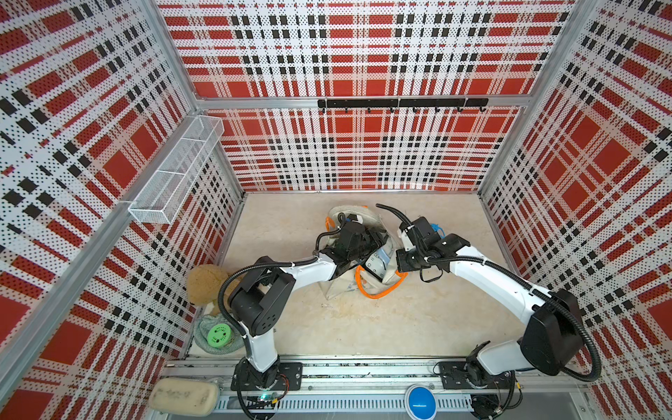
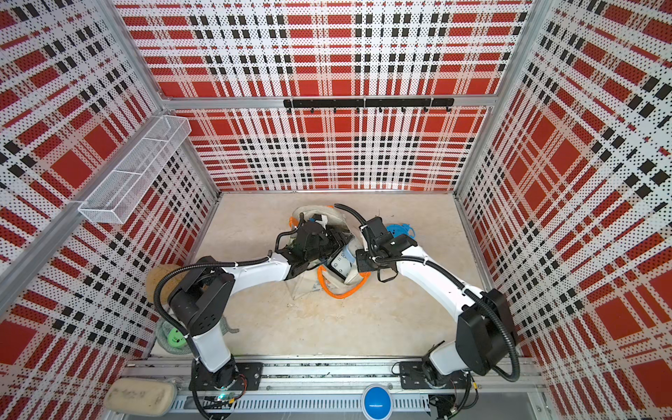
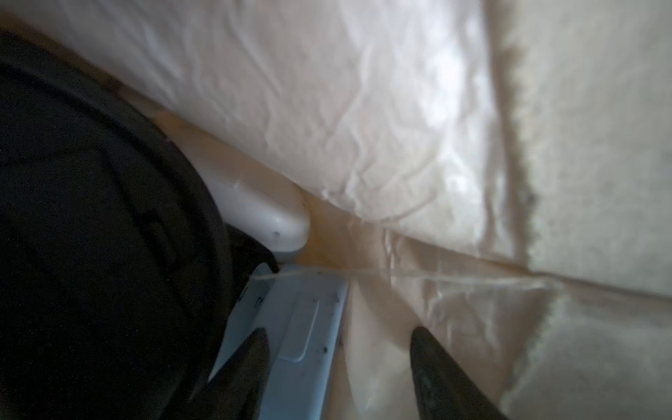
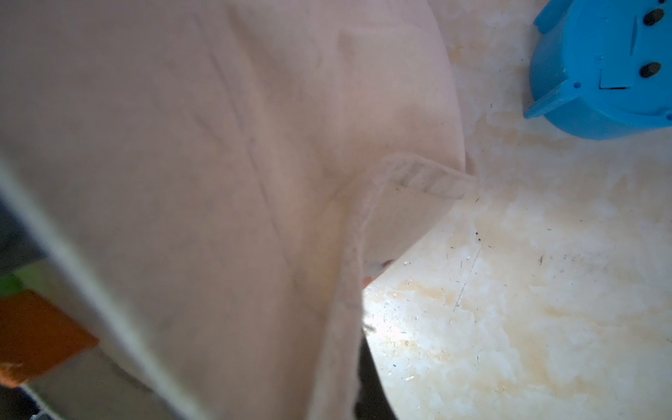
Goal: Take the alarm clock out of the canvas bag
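The cream canvas bag (image 1: 343, 285) with orange handles lies at mid-table, mouth up. Inside it my left gripper stands open. Its left finger (image 3: 241, 371) overlaps a pale blue boxy thing (image 3: 301, 350); bag lining shows between the fingertips. A large round black thing (image 3: 98, 231) fills the left of the left wrist view, beside a white rounded thing (image 3: 259, 203). I cannot tell which of these is the alarm clock. At the bag's right side, my right gripper is shut on the fabric edge (image 4: 346, 301); only one dark finger (image 4: 371, 385) shows.
Outside the bag, behind the right gripper, lies a round blue plastic object (image 4: 602, 91) with its underside or back showing. At the left edge sit a brown plush (image 1: 206, 283) and a green disc (image 1: 219, 335). The front right of the table (image 1: 434, 322) is clear.
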